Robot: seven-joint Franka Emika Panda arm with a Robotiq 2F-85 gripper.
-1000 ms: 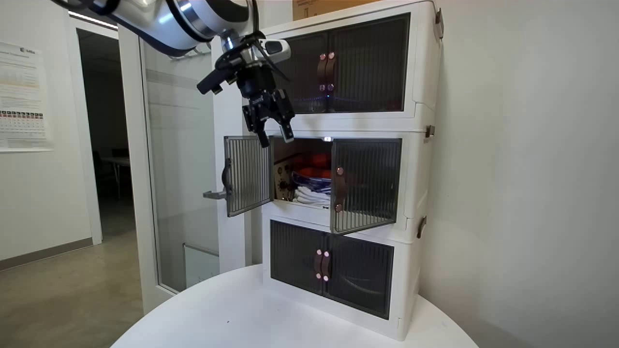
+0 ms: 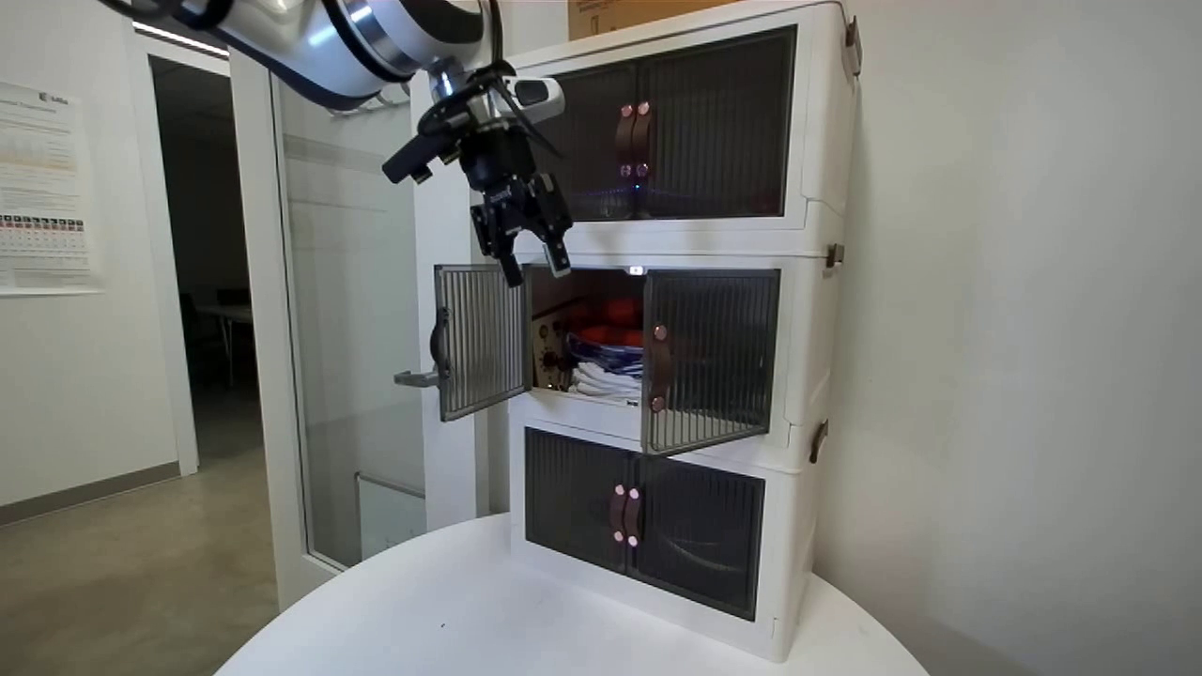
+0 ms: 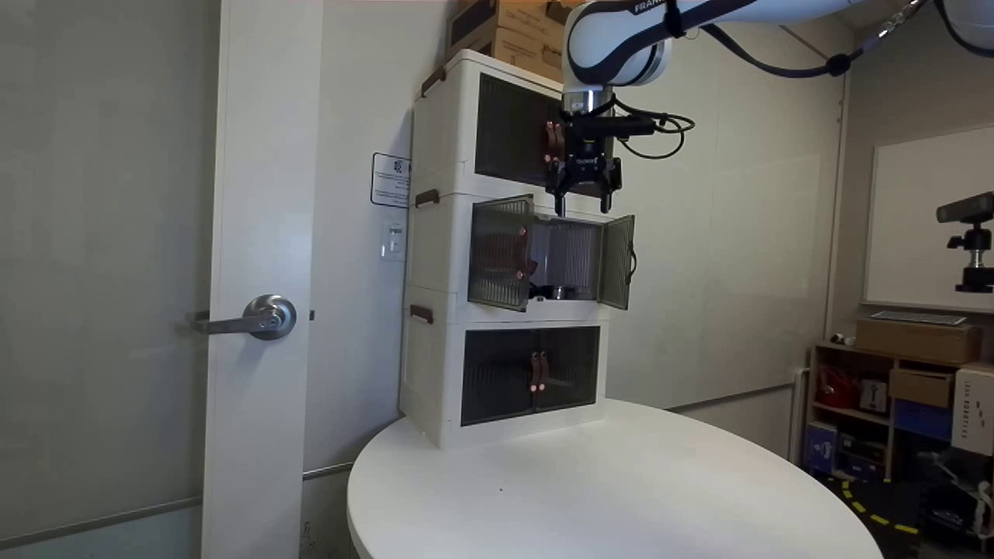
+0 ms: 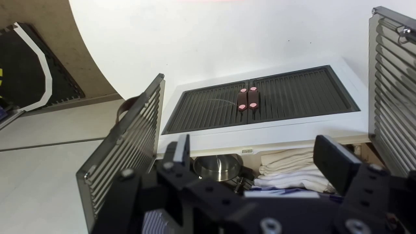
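My gripper (image 2: 538,274) hangs open in front of the white cabinet (image 2: 586,417), near the top of its middle compartment, with nothing between its fingers. Both doors of that compartment stand swung outward: the left door (image 2: 482,340) and the right door (image 2: 712,359) in exterior view 1. Inside lie folded white cloths (image 4: 298,171), with blue and red fabric (image 2: 608,344) above them. The wrist view also shows a shiny metal pot (image 4: 218,167) in there. In exterior view 2 the gripper (image 3: 584,206) points down above the opening. Part of the compartment is hidden behind my fingers and the doors.
The top doors (image 2: 716,124) and bottom doors (image 2: 642,524) of the cabinet are closed. Cardboard boxes (image 3: 522,42) sit on top. The round white table (image 3: 634,484) before the cabinet is clear. A wall (image 2: 1014,338) stands close on the right.
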